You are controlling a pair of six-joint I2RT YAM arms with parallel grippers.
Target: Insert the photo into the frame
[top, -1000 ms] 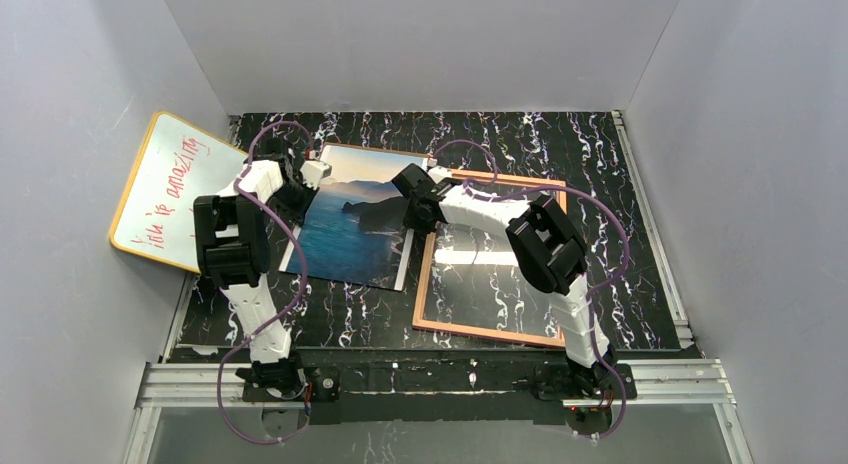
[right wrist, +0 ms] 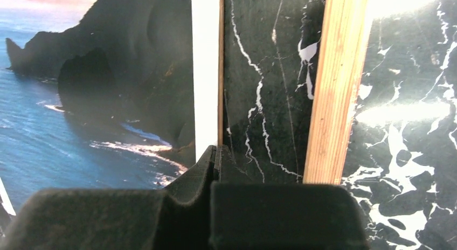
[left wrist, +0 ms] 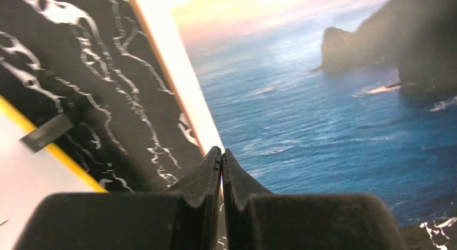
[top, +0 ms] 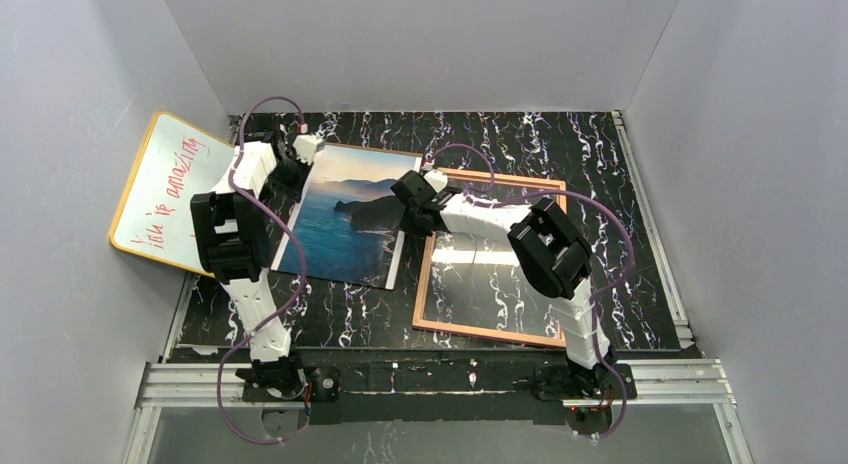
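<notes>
The photo (top: pixel 345 239), a seascape with white side borders and a thin brown edge, lies face up left of the wooden frame (top: pixel 490 333). My left gripper is shut, its tips at the photo's left border (left wrist: pixel 186 80); nothing visible stands between them. Over at the photo's right border (right wrist: pixel 206 72), my right gripper is shut as well, its tips close to the brown edge and nothing showing between them. From above, the left arm covers part of the photo's left edge, and contact at either edge is hard to judge.
A whiteboard (top: pixel 170 189) with red writing leans at the left wall. A narrow strip of dark marbled table (right wrist: pixel 269 88) separates photo and frame. Reflections show inside the frame. Bare table (top: pixel 630 314) lies to the right of it.
My left gripper has also moved left and a little toward the back; the right has edged slightly left. The frame stays put.
</notes>
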